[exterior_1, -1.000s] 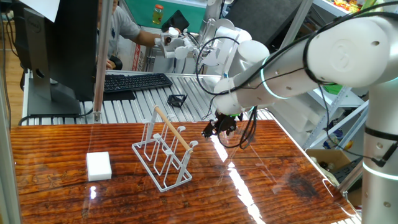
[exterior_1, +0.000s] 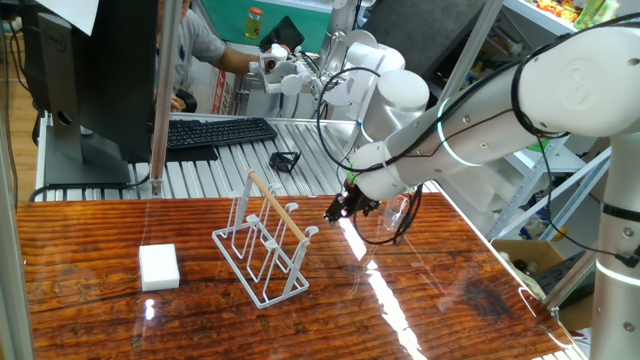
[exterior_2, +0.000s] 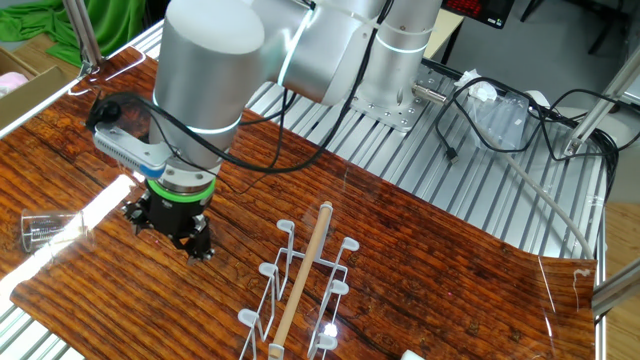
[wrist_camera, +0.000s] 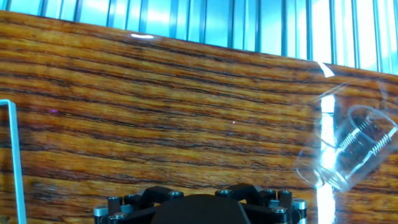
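Note:
A clear glass cup (wrist_camera: 354, 149) lies on its side at the right of the wrist view. In exterior view 2 the same cup (exterior_2: 48, 231) rests near the left table edge, to the left of my gripper (exterior_2: 168, 232). The black gripper is open above the bare wood, its fingers spread wide and nothing visible between them. A white wire cup rack (exterior_1: 262, 255) with a wooden top bar (exterior_1: 275, 203) stands upright on the table, apart from the gripper. No cup hangs on its pegs.
A white block (exterior_1: 158, 267) sits left of the rack. Behind the wooden tabletop (exterior_1: 90, 325) are a ribbed metal surface, a keyboard (exterior_1: 222, 131) and a monitor. A cable loops beside the wrist. Front and right parts of the tabletop are clear.
In exterior view 1 my arm's wrist and forearm have swung slightly right and down, while the fingers stay in nearly the same spot. The rack and white block have not moved.

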